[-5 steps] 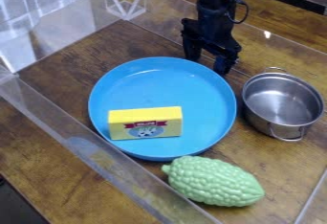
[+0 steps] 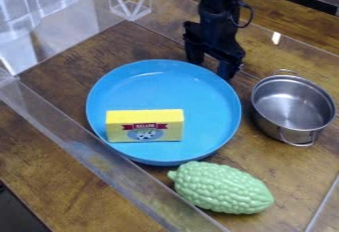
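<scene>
A yellow box (image 2: 145,125) with a red label and a cow picture sits in the front left part of a round blue plate (image 2: 185,92). My black gripper (image 2: 212,59) is low at the back, just behind the plate's rear rim and left of the steel pot; whether its fingers are apart is hard to make out.
A steel pot (image 2: 290,107) with handles stands right of the plate. A green bumpy vegetable (image 2: 220,187) lies in front. Clear plastic walls border the wooden surface (image 2: 73,62), which is bare at the left.
The blue plate and the yellow box on it have shifted slightly to the left. My gripper has moved slightly left as well.
</scene>
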